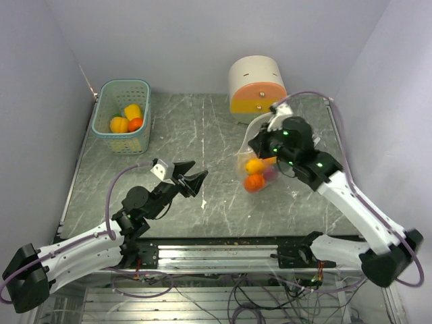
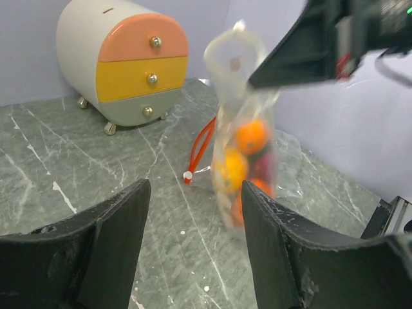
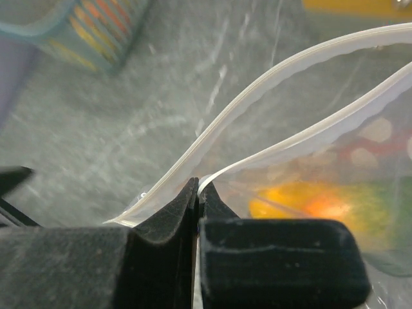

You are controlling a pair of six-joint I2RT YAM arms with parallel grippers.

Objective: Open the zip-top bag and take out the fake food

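My right gripper is shut on one rim of the clear zip top bag [image 3: 290, 138], whose mouth gapes wide. Lifted off the table, the bag hangs from that grip, blurred in the left wrist view. Inside it show an orange fruit [image 1: 254, 183], a yellow-orange one [image 1: 254, 167] and a purple one [image 2: 262, 166]. In the right wrist view the mottled yellow, orange and green fake food [image 3: 328, 206] shows through the plastic. My left gripper [image 1: 192, 178] stands open and empty over the table, left of the bag.
A teal basket [image 1: 123, 88] holding several pieces of fake food stands at the back left. At the back is a cream barrel-shaped drawer box [image 1: 255, 71]. A red-orange strip [image 2: 201, 149] lies on the table behind the bag. Mid-table is clear.
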